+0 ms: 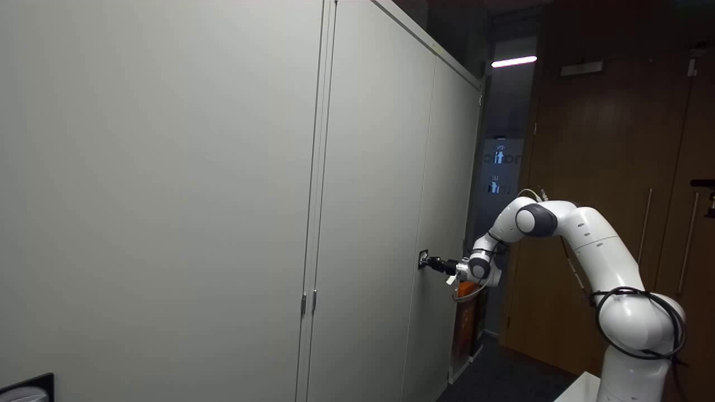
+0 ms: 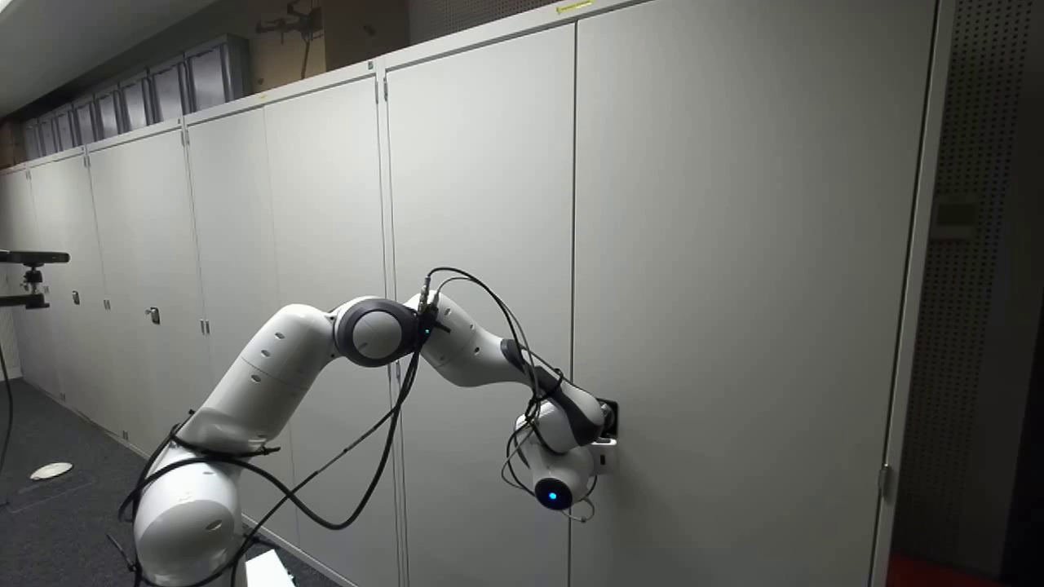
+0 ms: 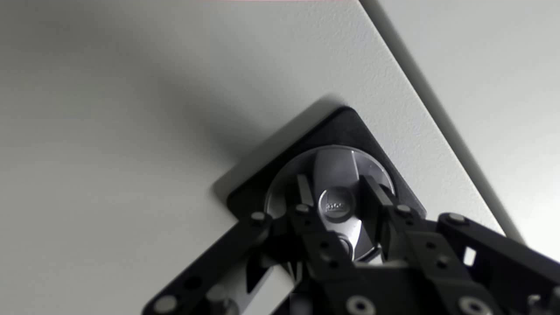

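A silver turn handle (image 3: pixel 336 173) with a round lock face sits in a round recess on a square black plate (image 3: pixel 344 125), close to the edge of a pale grey cabinet door (image 3: pixel 131 220). My gripper is shut on the handle, one finger (image 3: pixel 304 190) at its left and the other (image 3: pixel 375 194) at its right. In exterior view 1 the gripper (image 1: pixel 430 262) reaches the plate on the cabinet front from the right. The arm's wrist hides most of the gripper in exterior view 2. The cabinet doors (image 2: pixel 744 244) there stand closed.
A tall row of grey cabinets (image 2: pixel 323 196) runs along the wall. Wooden doors (image 1: pixel 603 161) are at the right in exterior view 1, and an orange object (image 1: pixel 463 321) stands beyond the cabinet's end. Cables (image 2: pixel 382 450) hang loosely along the arm.
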